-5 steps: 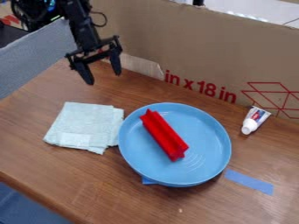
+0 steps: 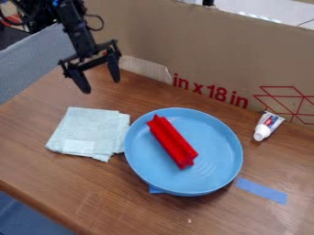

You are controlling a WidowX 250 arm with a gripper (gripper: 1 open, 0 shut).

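My gripper [image 2: 98, 75] hangs at the upper left over the wooden table, open, its two black fingers apart with nothing between them. Below it lies a folded pale cloth [image 2: 86, 131]. To the right of the cloth is a blue plate [image 2: 216, 171] with a red elongated block [image 2: 173, 141] lying diagonally on it. A white tube with a cap [image 2: 269, 125] lies at the right, near the cardboard wall.
A cardboard wall [image 2: 208, 46] closes the back, and a grey side panel [image 2: 31, 69] stands at the left. Blue tape [image 2: 263, 191] is on the table right of the plate. Bare wood [image 2: 86, 197] shows at the front.
My gripper has shifted a little to the left over the last second, still open. The cloth, plate, block and tube have not moved.
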